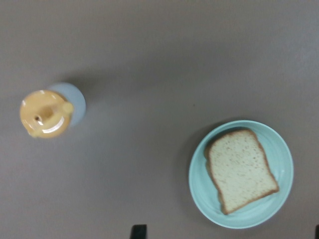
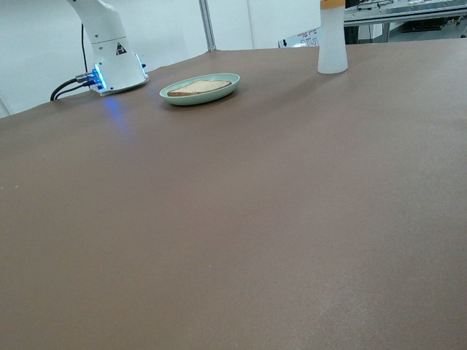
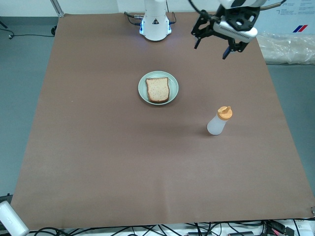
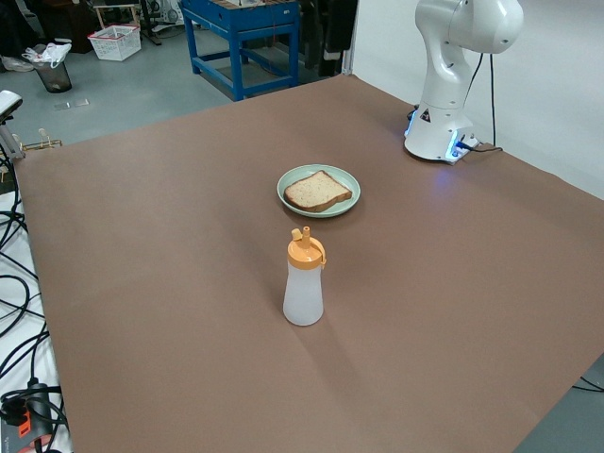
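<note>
A slice of bread (image 3: 157,90) lies on a pale mint plate (image 3: 173,95) in the middle of the table. Nearer and to the right in the left camera view stands a squeeze bottle (image 3: 216,124) with a yellow-orange cap; in the wrist view it is left of the plate (image 1: 201,199). My gripper (image 3: 210,53) hangs high at the top right of the left camera view, above and apart from both. In the wrist view its dark fingertips show at the bottom edge, far apart, with nothing between them.
The brown table (image 3: 123,162) is otherwise clear. The white robot base (image 3: 155,27) stands at the back edge. Cables run along the front edge, off the tabletop.
</note>
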